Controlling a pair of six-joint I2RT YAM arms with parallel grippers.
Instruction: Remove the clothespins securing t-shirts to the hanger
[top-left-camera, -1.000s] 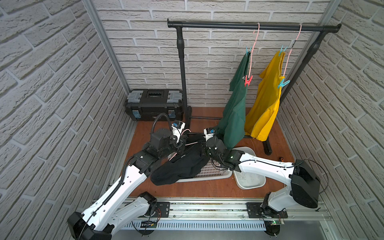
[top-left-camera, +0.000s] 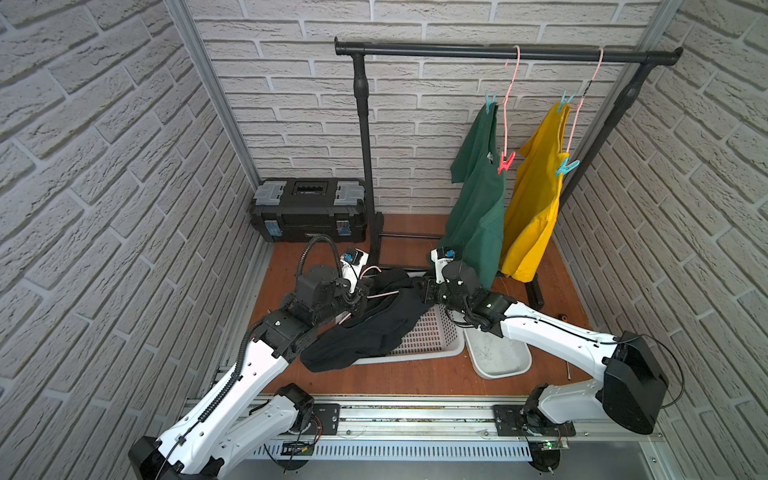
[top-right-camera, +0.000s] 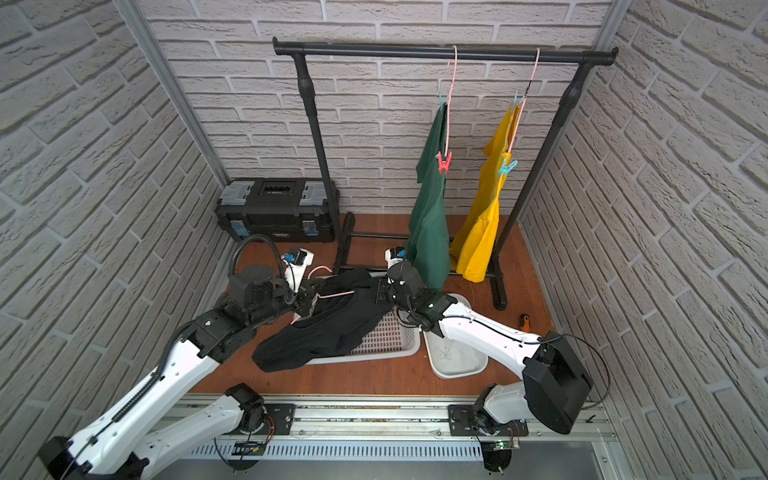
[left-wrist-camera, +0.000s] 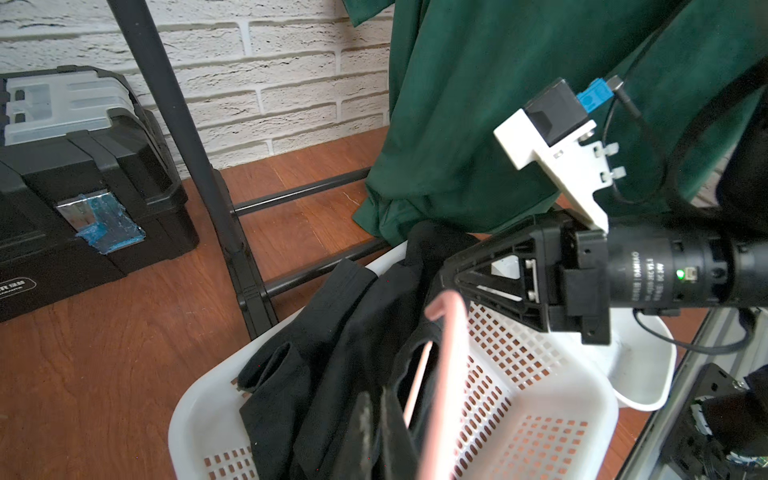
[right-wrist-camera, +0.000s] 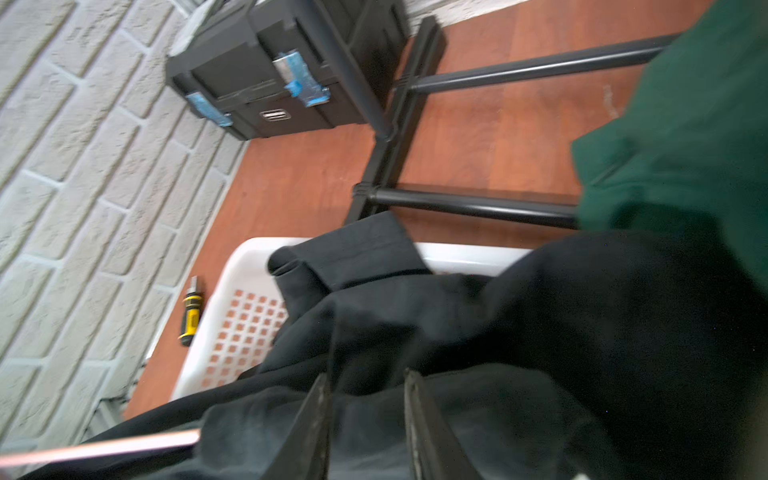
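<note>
My left gripper is low over the white basket, shut on a pink hanger (left-wrist-camera: 444, 376) partly inside a crumpled black shirt (left-wrist-camera: 328, 336). My right gripper hovers at the right of that shirt, fingers partly apart, nothing clearly between them. Behind, on the rail, hang a green shirt (top-left-camera: 476, 216) with a red clothespin (top-left-camera: 505, 162) and a yellow shirt (top-left-camera: 532, 216) with blue clothespins (top-left-camera: 567, 166), both on pink hangers.
A black toolbox (top-left-camera: 308, 212) stands at the back left, beside the rack's post (top-left-camera: 361, 136). A white tray (top-left-camera: 500, 360) is right of the basket (top-left-camera: 416, 352). A screwdriver (right-wrist-camera: 190, 312) lies on the floor.
My right gripper has moved rightward and slightly up from the middle of the black shirt. The green shirt has swung right. My left gripper has shifted slightly left and down.
</note>
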